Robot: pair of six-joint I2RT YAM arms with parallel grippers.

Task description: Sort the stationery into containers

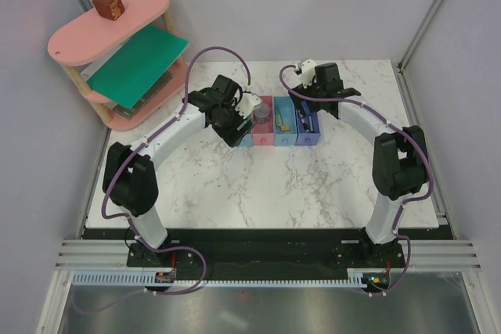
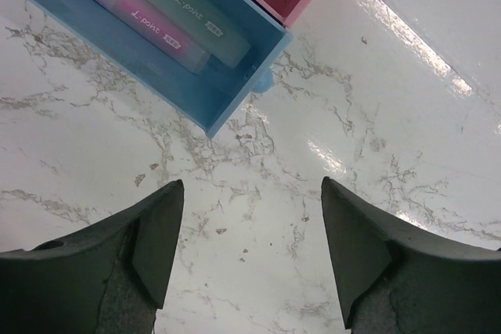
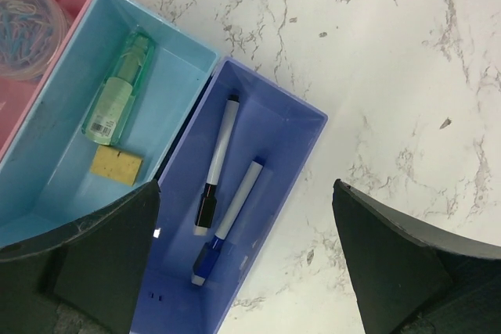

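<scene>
Four containers stand in a row. The left blue one [image 2: 211,91] holds pink [image 2: 156,27] and green [image 2: 211,25] tubes. The pink one [image 3: 12,107] holds a tub of clips [image 3: 27,29]. A light blue one [image 3: 176,68] holds a green bottle [image 3: 117,99] and yellow block [image 3: 115,163]; the purple one [image 3: 282,115] holds black-capped [image 3: 222,138] and blue-capped [image 3: 239,201] markers. My left gripper is open, empty, beside the left container. My right gripper is open and empty over the purple container.
A pink tiered shelf [image 1: 141,1] with a green board [image 1: 137,64] and a brown box [image 1: 108,4] stands at the back left. The front of the marble table [image 1: 266,185] is clear.
</scene>
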